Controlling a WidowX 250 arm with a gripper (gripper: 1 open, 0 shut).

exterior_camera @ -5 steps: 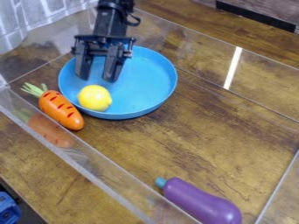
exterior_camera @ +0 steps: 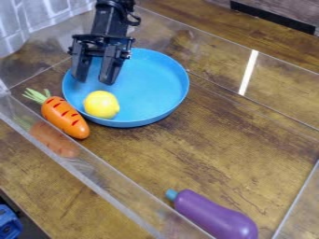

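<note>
My black gripper point(exterior_camera: 96, 65) hangs over the left back part of a blue plate point(exterior_camera: 159, 89), its fingers pointing down; whether anything is between them is unclear. A yellow lemon point(exterior_camera: 103, 104) lies on the plate in front of the gripper. An orange toy carrot point(exterior_camera: 65, 118) with a green top lies left of the plate, and a purple toy eggplant point(exterior_camera: 214, 213) lies at the bottom right.
A wooden surface point(exterior_camera: 237, 131) fills the view, clear to the right of the plate. A clear barrier runs across the lower left, with a small blue object point(exterior_camera: 6, 224) beyond it at the corner.
The gripper has moved slightly left from where it was a second ago, staying over the plate. The lemon, carrot and eggplant have not moved.
</note>
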